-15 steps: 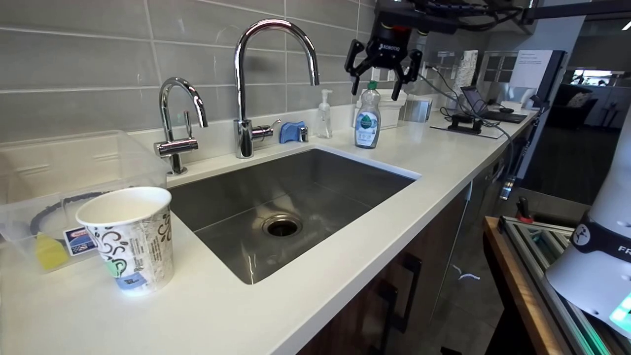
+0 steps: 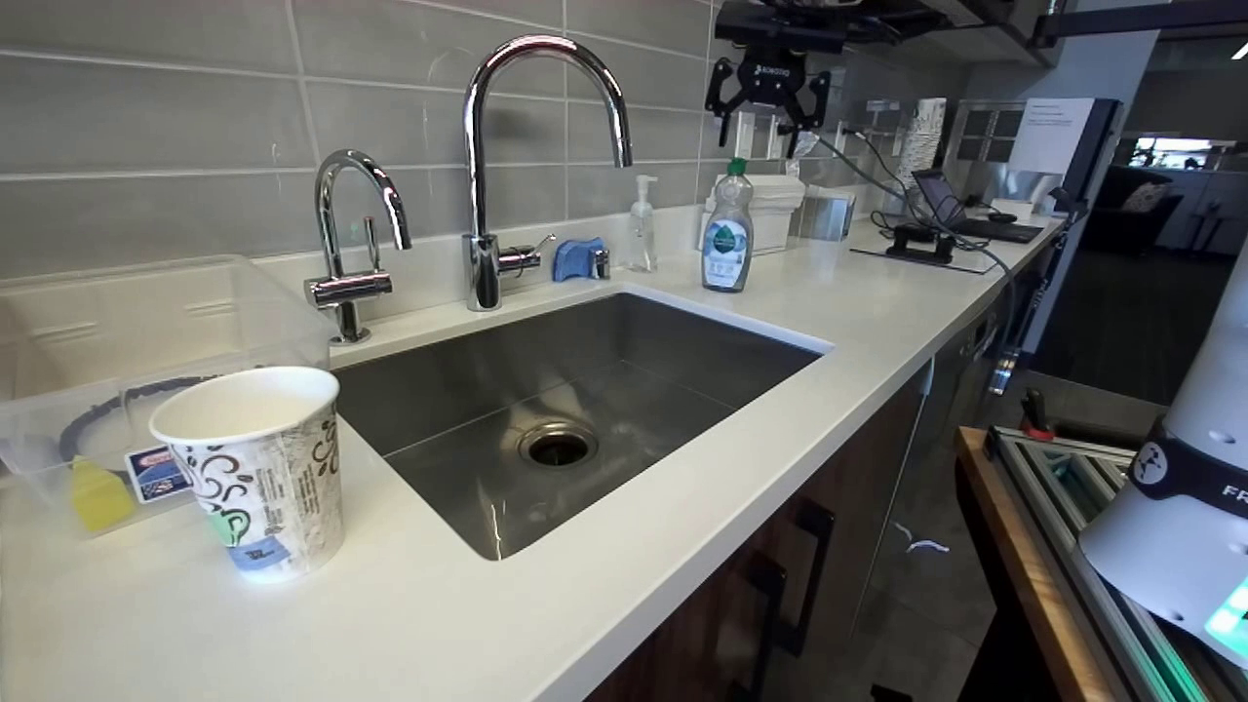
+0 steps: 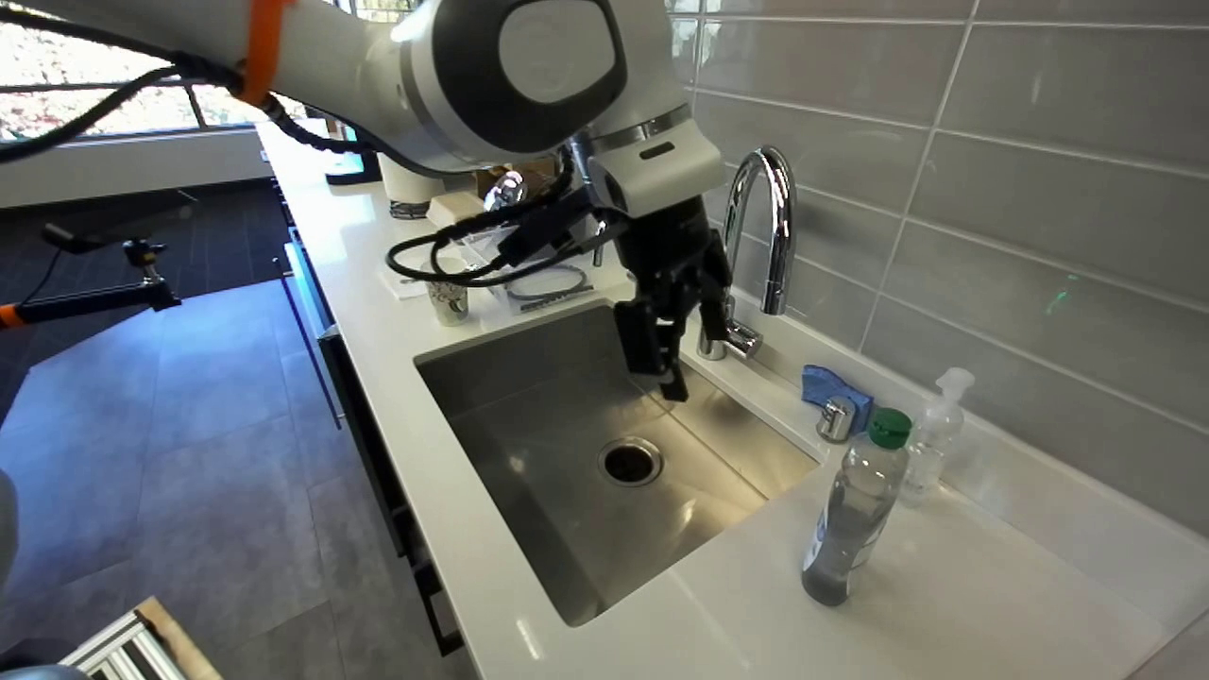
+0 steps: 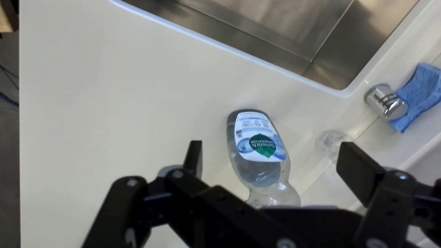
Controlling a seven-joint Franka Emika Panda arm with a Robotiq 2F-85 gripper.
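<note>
A clear dish soap bottle [image 2: 727, 240] with a green cap and a Seventh Generation label stands upright on the counter, just beyond the sink's right end in exterior view 1. My gripper [image 2: 760, 142] hangs open in the air, higher than the bottle's cap. In the wrist view, the bottle [image 4: 259, 144] appears in the gap between the two spread fingers, its top hidden behind the gripper body. Nothing is held. Exterior view 2 has the gripper [image 3: 682, 346] in line with the sink and the bottle [image 3: 852, 516] at lower right.
The steel sink [image 2: 702, 357] is empty. Tall faucet [image 2: 476, 175] and small faucet [image 2: 328, 234] rise behind it. Near the bottle are a pump dispenser [image 2: 641, 224] and a blue cloth [image 2: 574, 261]. A paper cup [image 2: 275, 491] and clear bin [image 2: 281, 298] occupy the left counter.
In exterior view 1 my gripper has risen and its tilt has changed, with its fingertips now above the cap's level. The bottle has stayed where it was.
</note>
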